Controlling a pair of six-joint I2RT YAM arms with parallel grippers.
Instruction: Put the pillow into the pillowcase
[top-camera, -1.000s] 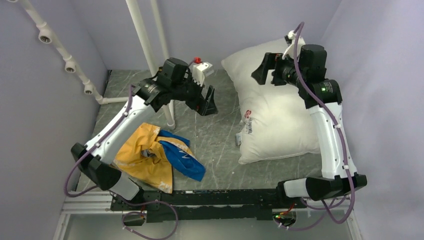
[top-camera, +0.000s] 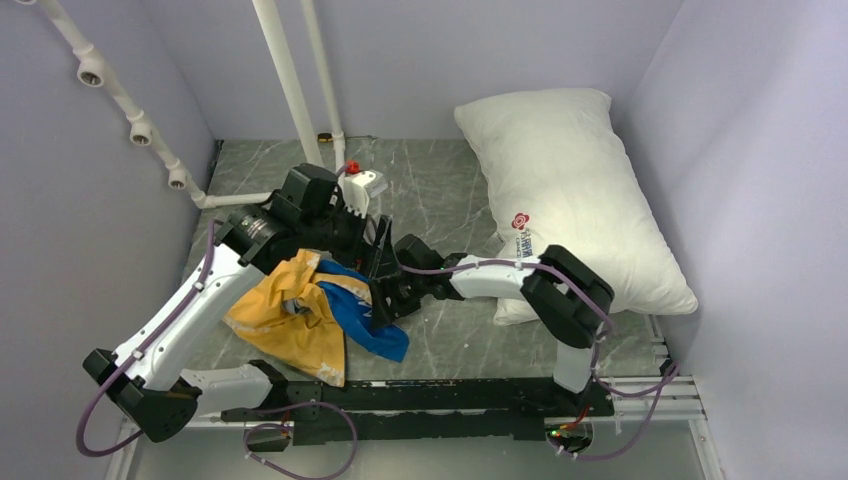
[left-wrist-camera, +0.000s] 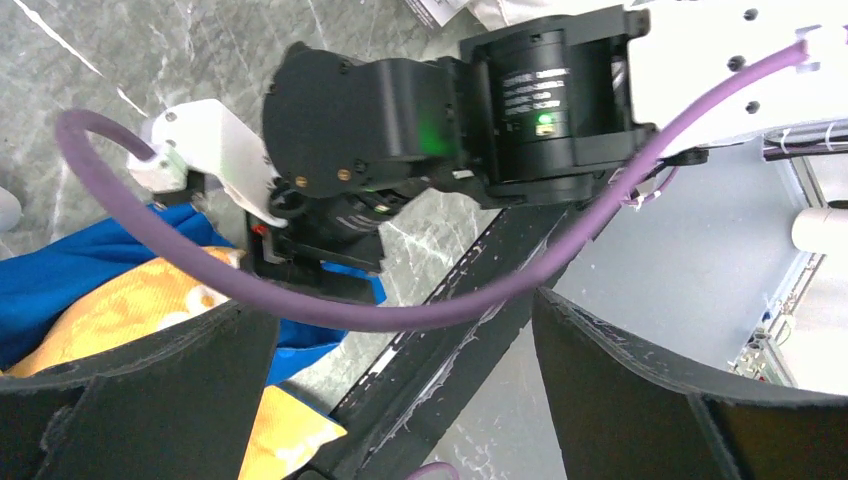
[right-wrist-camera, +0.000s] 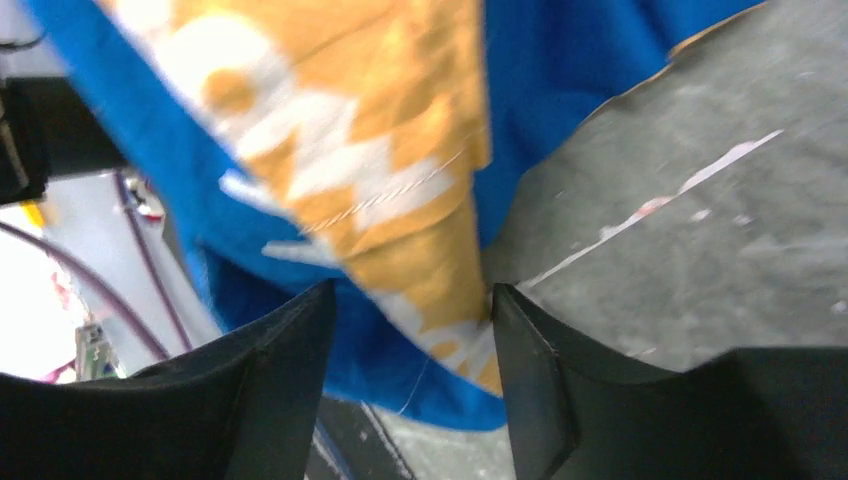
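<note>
The yellow-and-blue pillowcase (top-camera: 300, 330) lies crumpled on the grey floor at the left. My right gripper (top-camera: 385, 300) is down at its blue right part; in the right wrist view a yellow fold (right-wrist-camera: 410, 250) with white print sits between and beyond its blurred fingers, which are part open. My left gripper (top-camera: 375, 250) hangs just above and behind the right one, open, with the right arm and cloth below it in the left wrist view. The white pillow (top-camera: 570, 190) lies at the right, with a red logo near its left side.
White pipes (top-camera: 297, 80) stand at the back and left. Bare floor (top-camera: 420, 170) is clear between the pipes and the pillow. A black rail (top-camera: 450, 394) runs along the front edge. Walls close in both sides.
My right gripper has swept from above the pillow down and left onto the pillowcase. My left gripper has moved left and lower in the top view. The pillow shifted slightly right.
</note>
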